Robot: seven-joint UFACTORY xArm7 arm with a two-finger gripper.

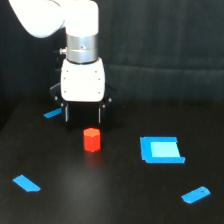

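Observation:
A small red block (92,140) stands upright on the black table, left of centre. The white robot arm comes down from the top left, and its gripper (83,113) hangs behind and above the block, slightly to its left, with its two dark fingers apart and nothing visible between them. A blue-bordered square (162,157) with a pale inner area lies to the right of the block.
Blue strips lie at the front left (26,183), front right (196,194) and back left (52,113). Most of the dark tabletop between them is bare.

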